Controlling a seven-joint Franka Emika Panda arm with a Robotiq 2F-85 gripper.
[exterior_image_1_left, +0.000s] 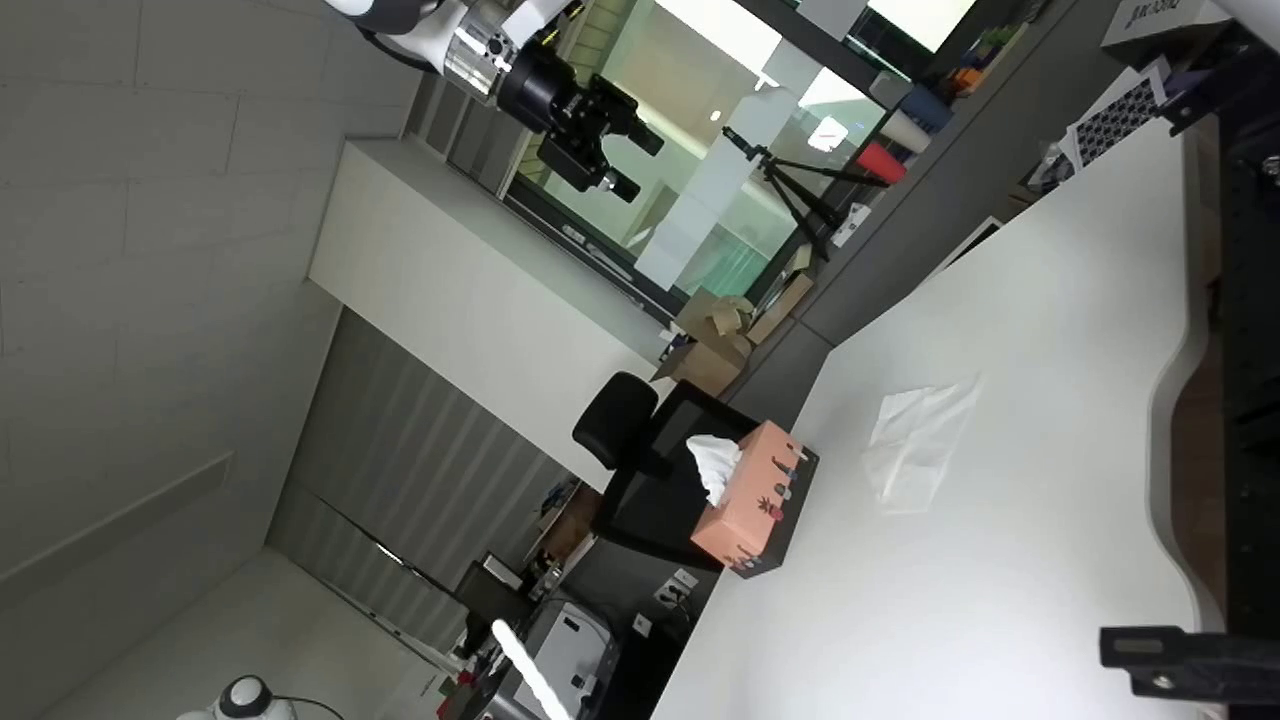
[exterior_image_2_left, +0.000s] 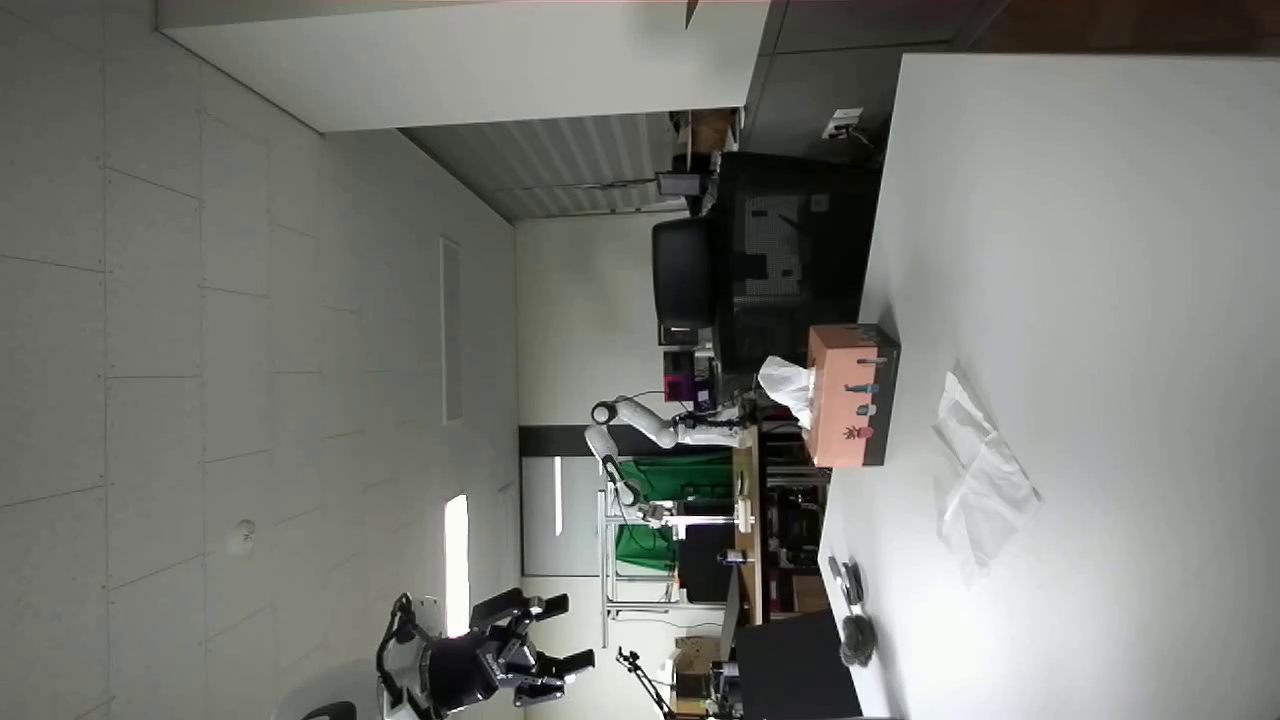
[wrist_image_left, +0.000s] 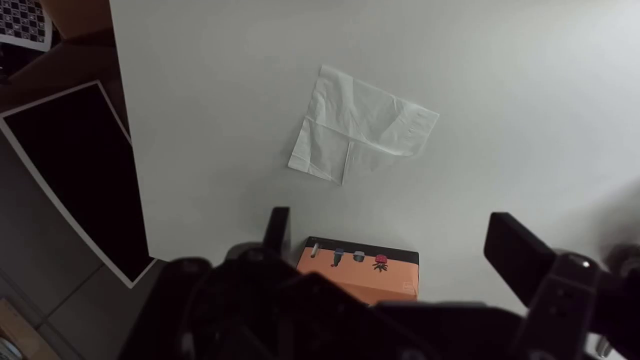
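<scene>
My gripper (exterior_image_1_left: 639, 167) hangs high above the table in the first exterior view, its fingers wide apart. From the second exterior view the gripper (exterior_image_2_left: 579, 634) also looks open, with empty space between its fingers. An orange tissue box (exterior_image_1_left: 750, 500) with a dark base stands on the table, a white tissue (exterior_image_1_left: 714, 466) sticking out of its top. A creased white tissue (wrist_image_left: 363, 123) lies flat and by itself on the tabletop. In the wrist view the box (wrist_image_left: 360, 273) is partly hidden behind the gripper's body, well below the fingers (wrist_image_left: 277, 231).
The white table (exterior_image_2_left: 1080, 240) is mostly bare around the flat tissue. A few small dark items (exterior_image_2_left: 854, 612) lie near its edge in the second exterior view. An office chair (exterior_image_1_left: 618, 420) stands beyond the tissue box.
</scene>
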